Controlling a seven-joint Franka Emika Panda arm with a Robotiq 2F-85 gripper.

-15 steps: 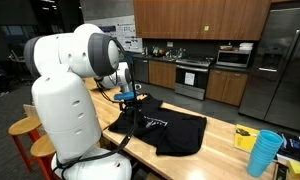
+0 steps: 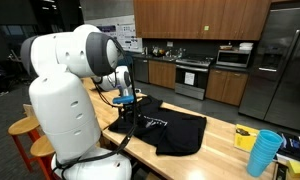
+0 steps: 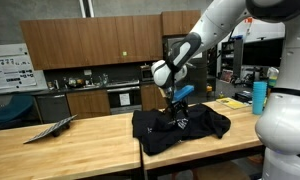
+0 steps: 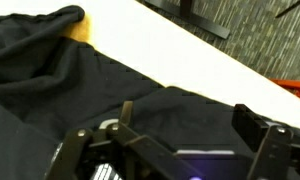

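Note:
A black cloth (image 2: 178,130) lies spread and wrinkled over the wooden table, with raised folds in exterior view 2. My gripper (image 3: 177,112) points down at the cloth near the table's front edge. In the wrist view the gripper is open, its two fingers wide apart. Dark cloth (image 4: 115,85) fills the space below and between them, and its edge runs diagonally beside the bare tabletop. Whether the fingertips touch the fabric I cannot tell.
A stack of blue cups (image 2: 263,153) stands at the table's right end, near a yellow item (image 2: 246,137). Stools (image 2: 28,125) stand on the floor at left. Bare tabletop (image 3: 65,148) stretches left of the cloth in exterior view 2.
My gripper and wrist sit slightly lower over the cloth than before. The cloth shows no clear change.

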